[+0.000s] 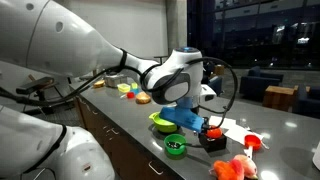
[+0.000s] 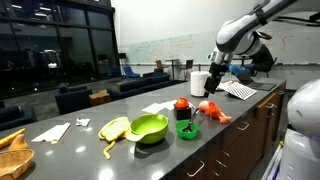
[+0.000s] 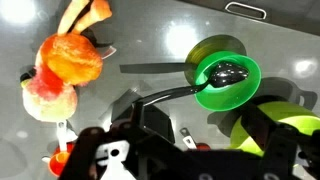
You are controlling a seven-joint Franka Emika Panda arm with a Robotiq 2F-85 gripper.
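My gripper reaches in from the bottom of the wrist view, its dark fingers wide apart and nothing visible between them. Ahead of it, a small green cup (image 3: 232, 95) holds a black spoon (image 3: 228, 73) whose handle sticks out over the rim to the left. In exterior view 2 the gripper (image 2: 239, 71) hangs above the counter, right of the green cup (image 2: 187, 131) and clear of it. A lime-green bowl (image 2: 148, 127) stands beside that cup. An orange plush toy (image 3: 72, 58) lies left in the wrist view.
A black box (image 2: 183, 104) with something red on top stands behind the green cup. A yellow plush (image 2: 117, 131) and a tan wicker basket (image 2: 15, 160) lie farther left. In exterior view 1 a red cup (image 1: 252, 142) stands past the box. White papers lie on the counter (image 2: 80, 145) between yellow plush and basket.
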